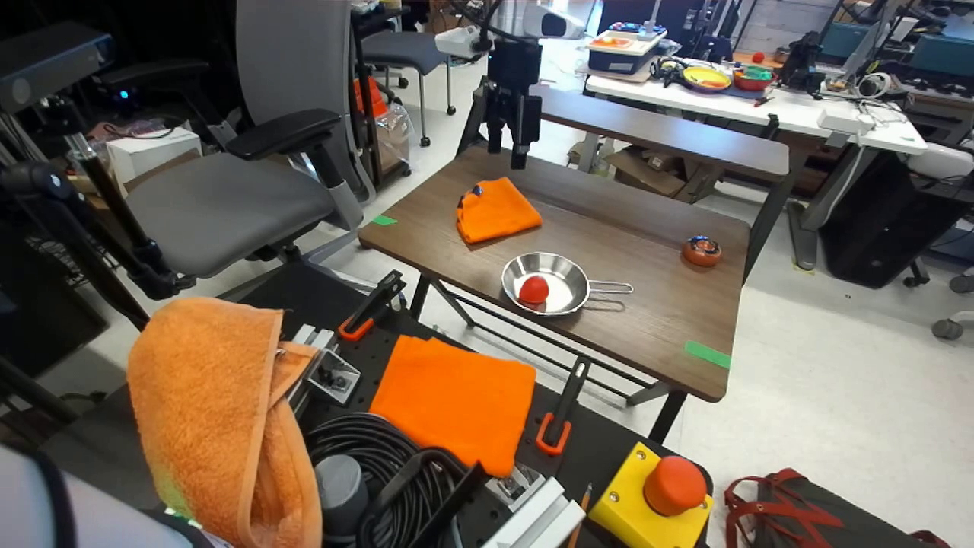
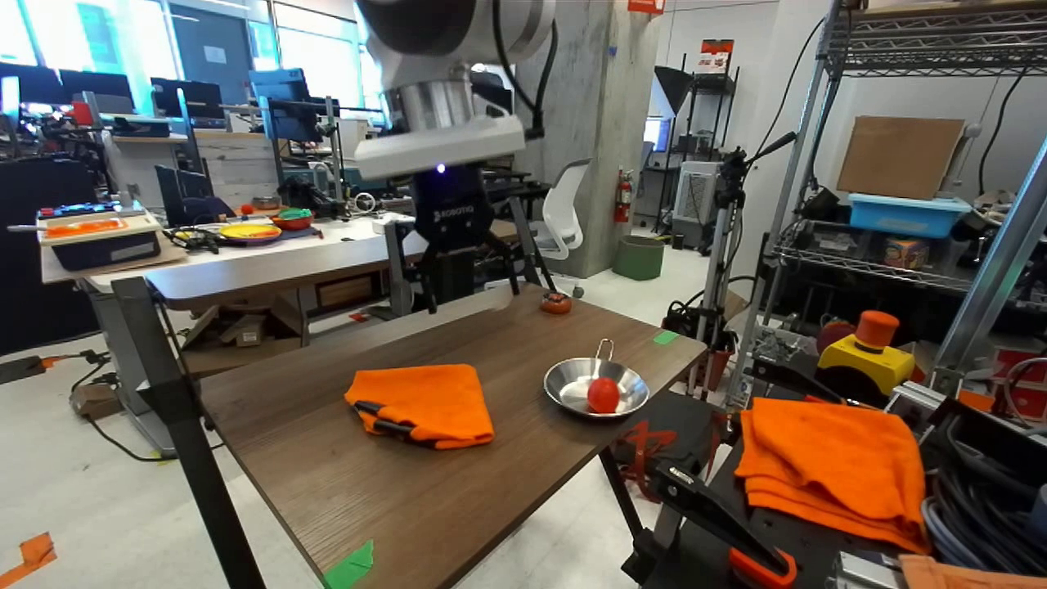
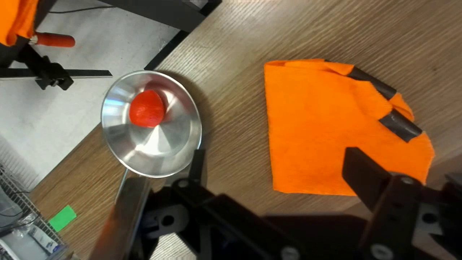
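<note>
My gripper [image 1: 507, 159] hangs open above the back of the brown table [image 1: 630, 233], with nothing between its fingers. In the wrist view its fingers are spread wide. One fingertip [image 3: 356, 161] overlaps the folded orange cloth [image 3: 312, 134]; the other comes up by the rim of the steel pan. That cloth, with dark strips along one edge, lies flat on the table, well below the gripper [image 2: 471, 293]. A shiny pan [image 2: 564, 384] stands close to the table's front edge, a red ball-like thing [image 2: 603, 396] inside it. Its wire handle [image 1: 609, 287] points right in exterior view 1.
A small reddish-brown bowl [image 1: 702, 251] sits near the table's far right edge. Behind the tabletop runs a raised shelf [image 1: 639, 128]. Green tape [image 1: 708, 355] marks table corners. In front, a black cart holds another orange cloth [image 1: 456, 397] and clamps. The table's middle is bare.
</note>
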